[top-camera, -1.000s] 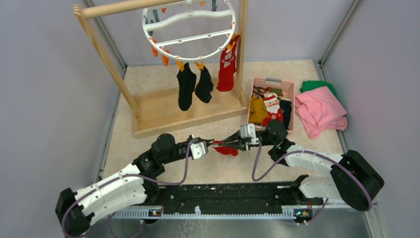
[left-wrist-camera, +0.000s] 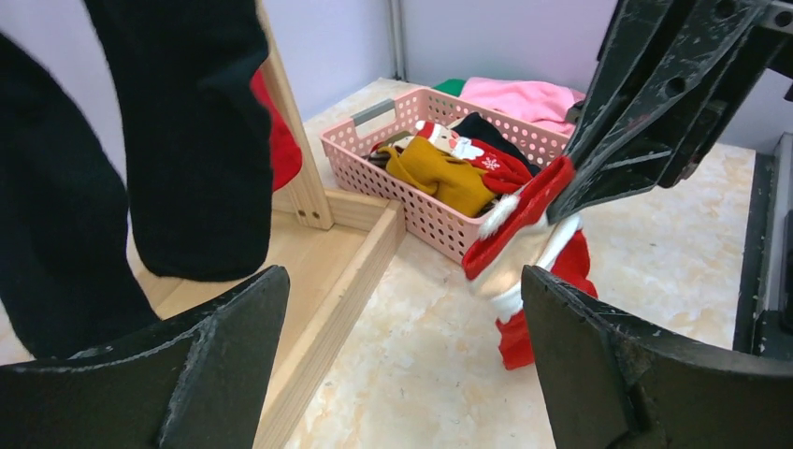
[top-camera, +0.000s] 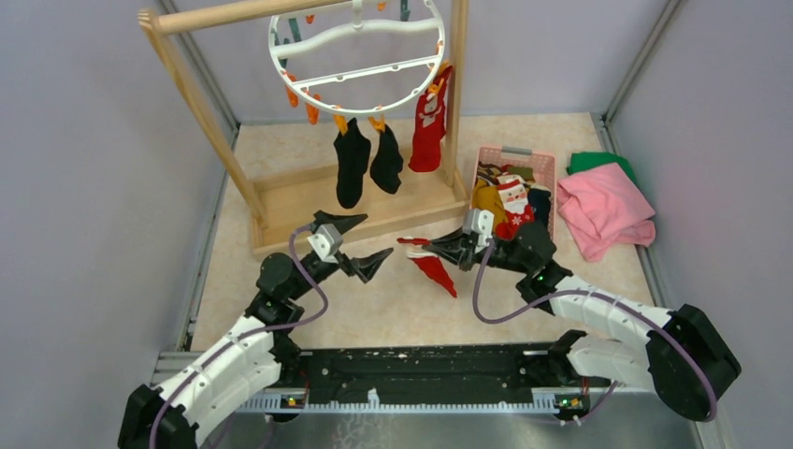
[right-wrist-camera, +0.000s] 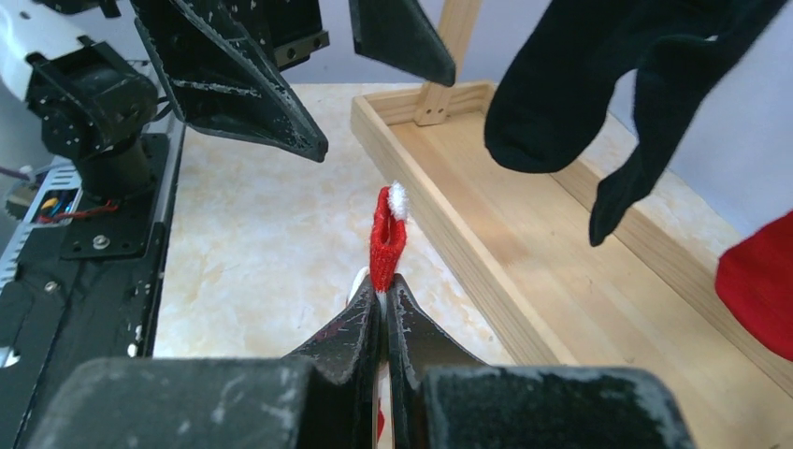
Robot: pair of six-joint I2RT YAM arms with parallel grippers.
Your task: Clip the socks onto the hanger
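Observation:
A red sock with white trim [top-camera: 433, 269] hangs from my right gripper [top-camera: 426, 248], its toe pointing down. In the right wrist view the shut fingers [right-wrist-camera: 402, 318] pinch the sock's cuff [right-wrist-camera: 388, 238]. My left gripper [top-camera: 367, 245] stands wide open to the left of the sock, with nothing between its fingers. The round white hanger [top-camera: 365, 75] is on the wooden rack at the back. Two dark socks [top-camera: 352, 166] and a red sock [top-camera: 429, 122] hang from its orange clips [top-camera: 377, 123]. Some other orange clips [top-camera: 311, 110] at its left hold nothing.
A pink basket [top-camera: 477, 166] of several socks stands right of the rack. Pink cloth [top-camera: 608, 208] and green cloth [top-camera: 598, 161] lie farther right. The wooden rack base [top-camera: 281, 201] sits beneath the hanger. Light table surface [top-camera: 374, 313] is free between the arms.
My left gripper has let go of the sock's cuff, opened and drawn back to the left, tilting upward. The sock now droops from the right gripper, which has moved several centimetres toward the back.

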